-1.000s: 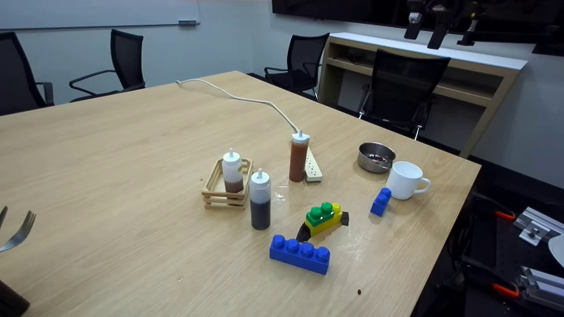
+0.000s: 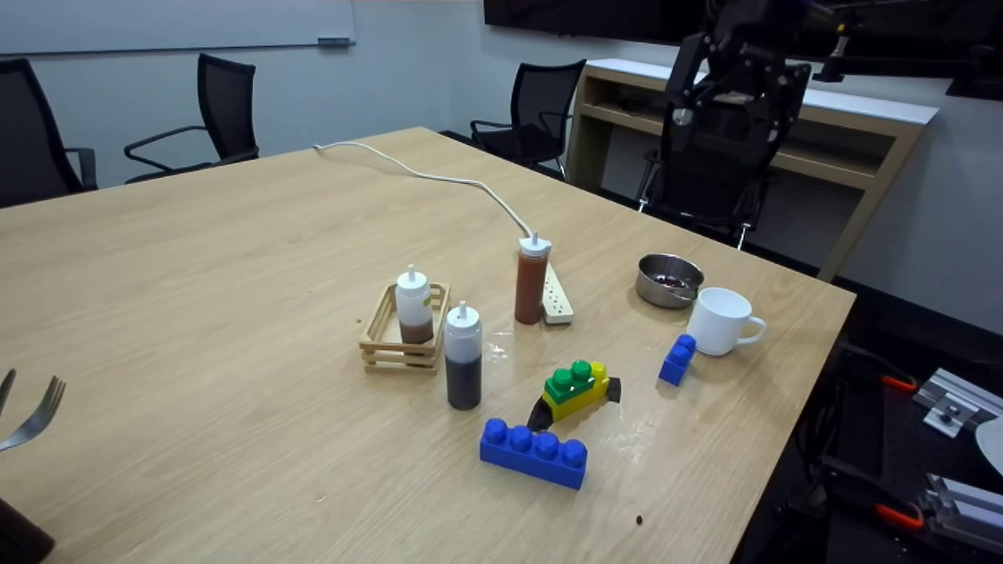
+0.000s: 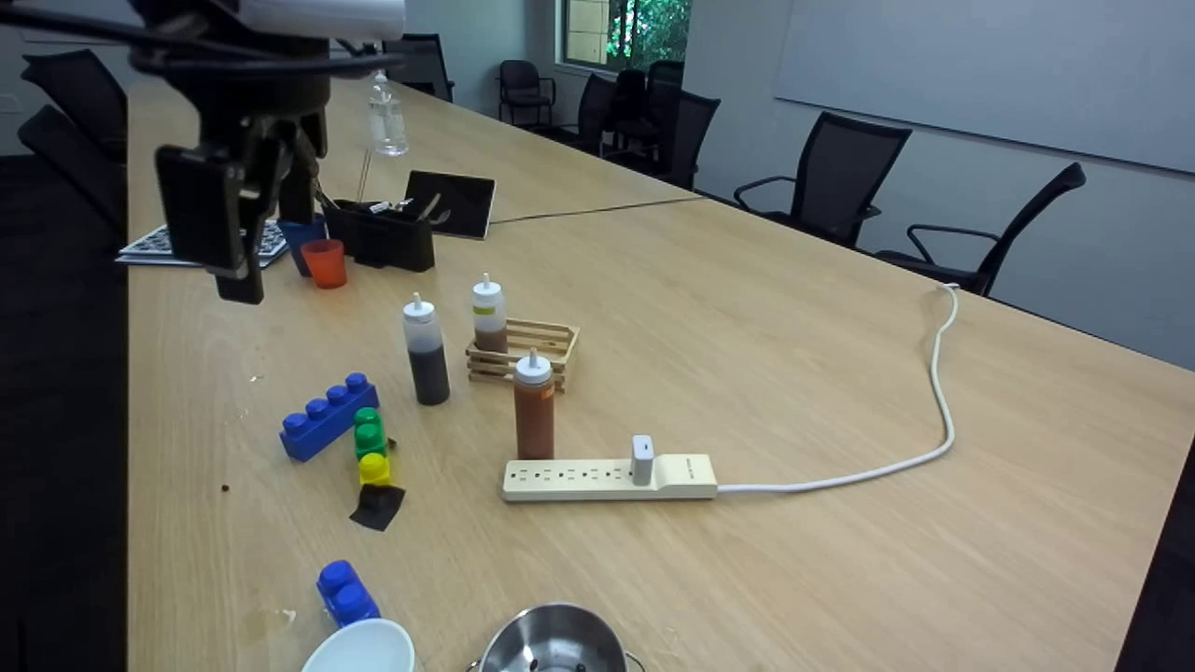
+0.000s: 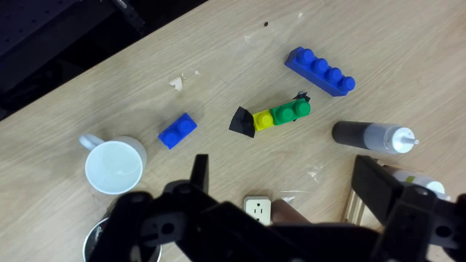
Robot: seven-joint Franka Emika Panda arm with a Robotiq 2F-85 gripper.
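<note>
High above the table, my gripper is open, its two dark fingers wide apart with nothing between them. In exterior view 1 the gripper shows at the top right, over the far chair. A long blue brick lies near a yellow brick that bears a green brick and is flanked by black tape. A small blue brick sits by the white mug. Behind the mug is a metal bowl with small dark bits inside.
Squeeze bottles stand upright: one dark, one red-brown against the power strip, and one in a wooden crate. Beyond are an orange cup and a black holder. The table's far side is largely clear.
My gripper has come down and turned in exterior view 1, now hanging in front of the far chair. The objects on the table have stayed in place.
</note>
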